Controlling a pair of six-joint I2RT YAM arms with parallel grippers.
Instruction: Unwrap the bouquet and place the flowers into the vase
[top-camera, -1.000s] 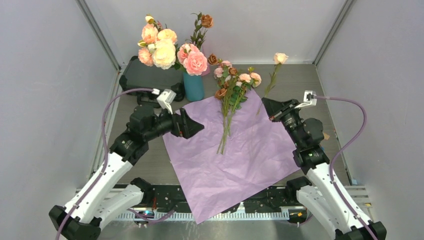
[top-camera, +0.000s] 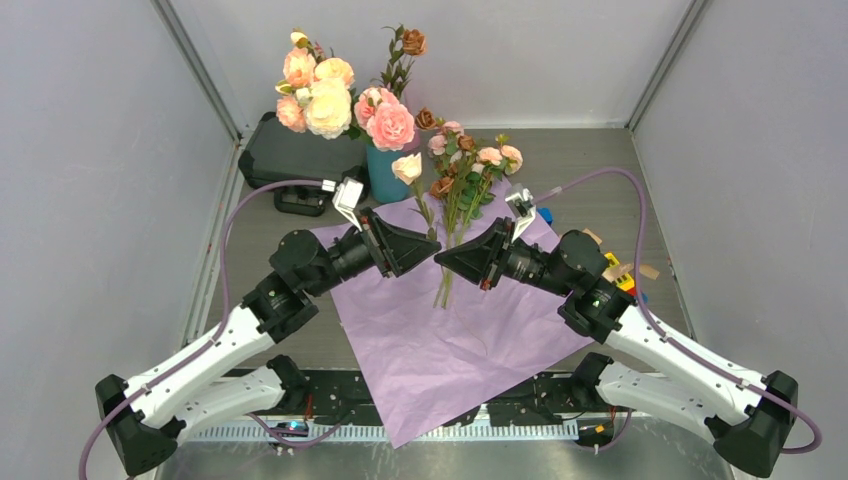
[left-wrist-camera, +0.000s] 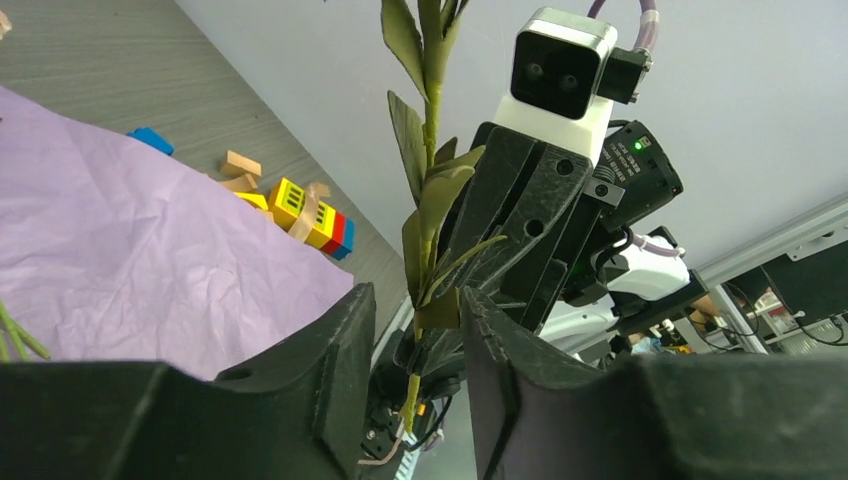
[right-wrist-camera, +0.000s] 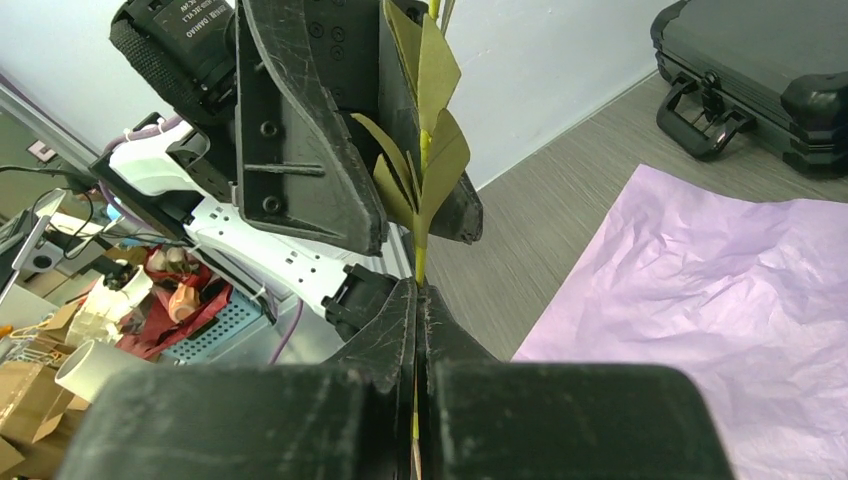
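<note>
A pale cream rose (top-camera: 407, 169) stands upright between both grippers at the centre of the top view, its leafy stem (left-wrist-camera: 432, 200) running down between them. My right gripper is shut on that stem. My left gripper is around the same stem, its fingers part open. The teal vase (top-camera: 387, 175), holding large pink and cream blooms (top-camera: 329, 107), stands at the back left. A bunch of loose flowers (top-camera: 460, 180) lies on the purple paper (top-camera: 420, 350).
A black case (top-camera: 280, 150) sits left of the vase. Toy blocks (left-wrist-camera: 310, 215) lie at the right edge of the paper, partly under the right arm. Side and back walls enclose the area. The front part of the paper is clear.
The right gripper has carried the rose from the right to the centre.
</note>
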